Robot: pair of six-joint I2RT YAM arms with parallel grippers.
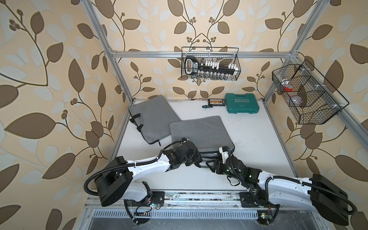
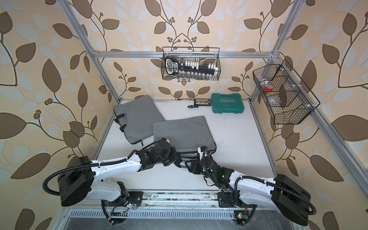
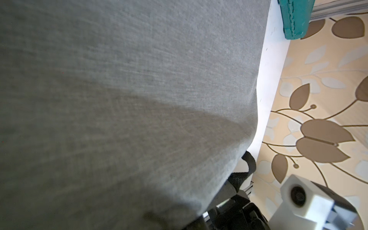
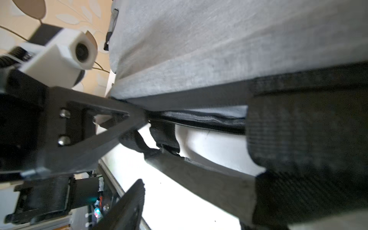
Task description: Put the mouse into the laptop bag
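Note:
A grey laptop bag (image 1: 199,130) lies at the middle of the table, its zipper (image 4: 207,119) and black handles along the near edge. My left gripper (image 1: 193,155) is low over the bag's near-left part; in its wrist view grey fabric fills most of the frame and the fingertips are hard to see. My right gripper (image 1: 214,164) is at the bag's front edge by the handles, fingers apart in the right wrist view, one against the zipper opening. I cannot make out a mouse.
A second grey bag (image 1: 153,117) lies at the back left. A green case (image 1: 241,102) and small tool set (image 1: 216,102) stand at the back. Wire baskets (image 1: 210,69) hang on the walls. The table's right side is clear.

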